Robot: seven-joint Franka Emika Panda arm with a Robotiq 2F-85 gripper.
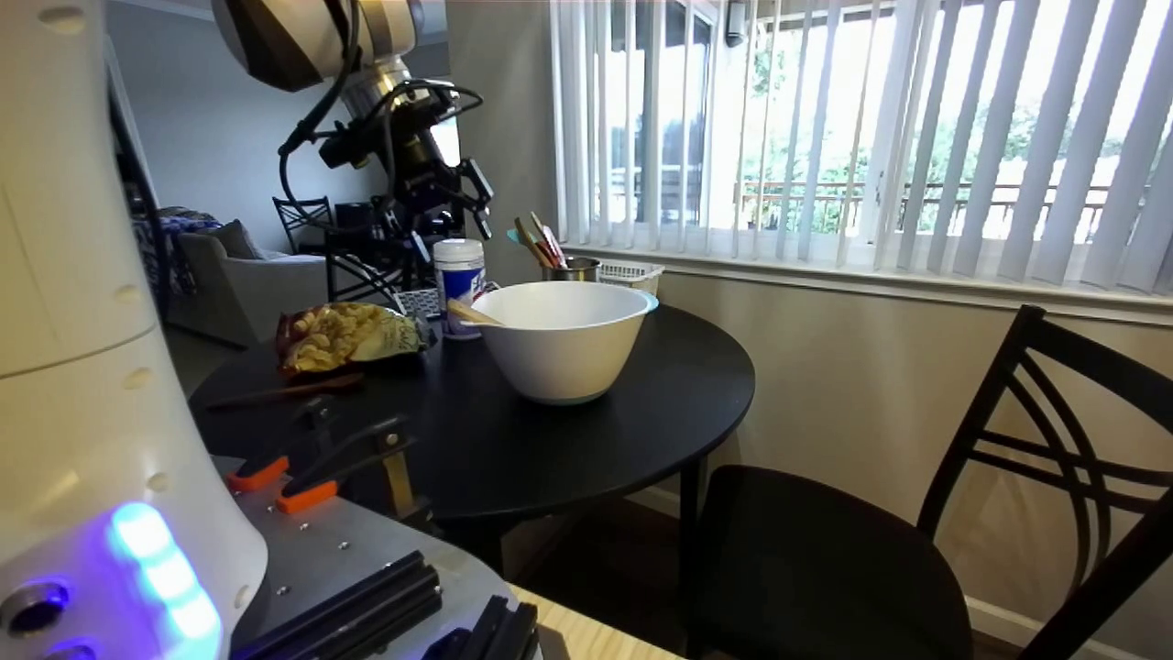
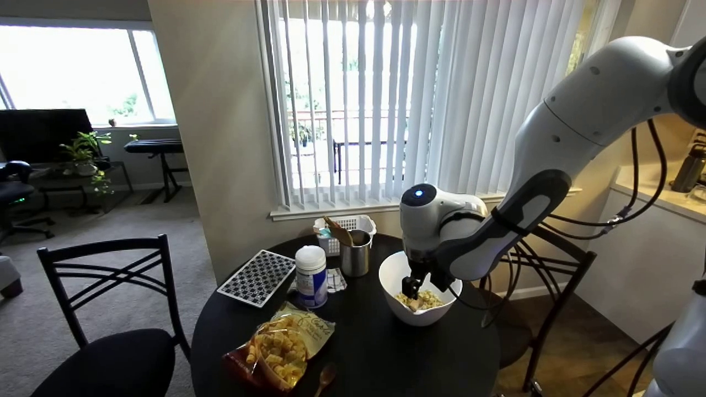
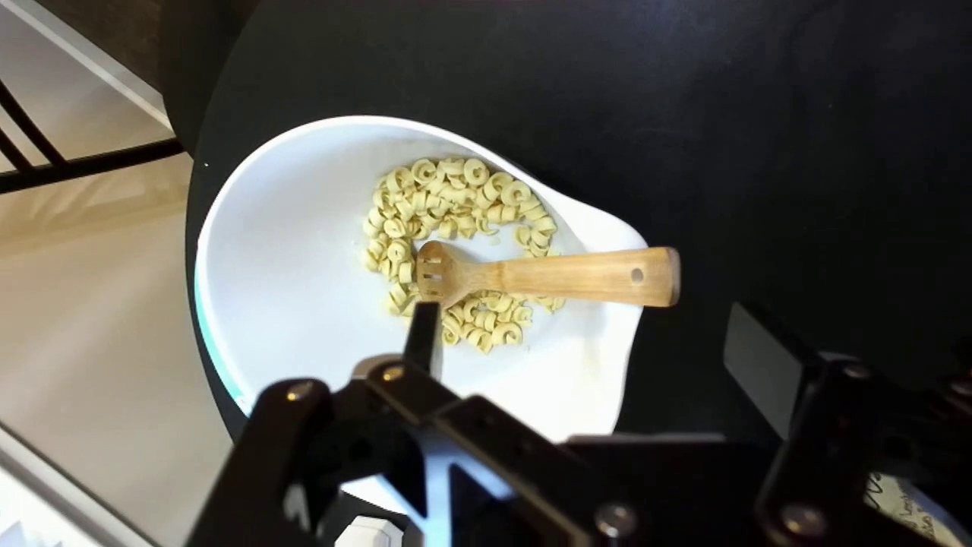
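A white bowl (image 1: 564, 348) stands on the round black table (image 3: 784, 137). Inside it lies curled pasta (image 3: 437, 196), and a wooden slotted spoon (image 3: 565, 276) rests there with its handle over the spout-like rim. My gripper is open, its fingers wide apart with nothing between them. In the wrist view it hangs above the bowl and the spoon handle, apart from both. From the first exterior view the gripper (image 1: 451, 211) shows in the air near the white-lidded canister (image 1: 459, 288).
An open pasta bag (image 2: 281, 350) and a dark wooden spoon (image 2: 325, 377) lie on the table. Behind them stand a checkered board (image 2: 258, 278), a metal utensil pot (image 2: 355, 255) and a white basket (image 2: 364, 221). Bare tabletop surrounds the bowl's front side.
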